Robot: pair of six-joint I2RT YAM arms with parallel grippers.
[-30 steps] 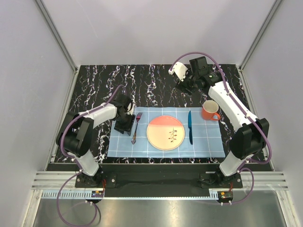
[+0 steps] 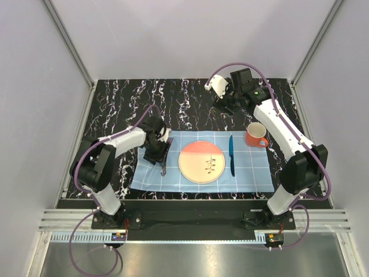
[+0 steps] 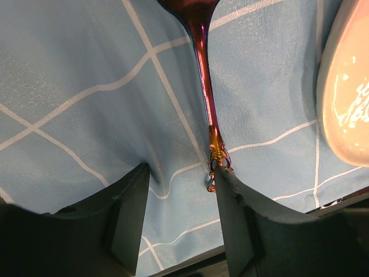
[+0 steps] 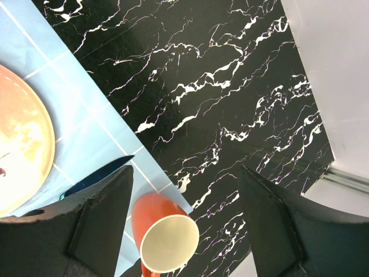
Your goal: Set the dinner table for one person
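A blue cloth placemat [image 2: 199, 137] lies on the table with a pink plate [image 2: 200, 163] at its middle. The dark blue knife [image 2: 232, 156] is to the plate's right, and the orange mug [image 2: 255, 135] stands at the mat's upper right. Left of the plate lies the purple-bronze fork [image 3: 204, 78], partly hidden by my left arm from above. My left gripper is open over the mat; one fingertip overlaps the fork's ornate handle end, the gap showing only cloth. Past the mat's top edge, my right gripper hovers open and empty above bare marble.
Bare black marble table [image 2: 173, 107] stretches behind the mat, clear of objects. White walls [image 2: 334, 98] close in the sides and back. In the left wrist view the plate's raised rim [image 3: 326, 98] is close to the fork.
My left gripper has shifted slightly right, from beside the fork to over it, covering more of its middle. The right arm, plate, knife and mug look unmoved.
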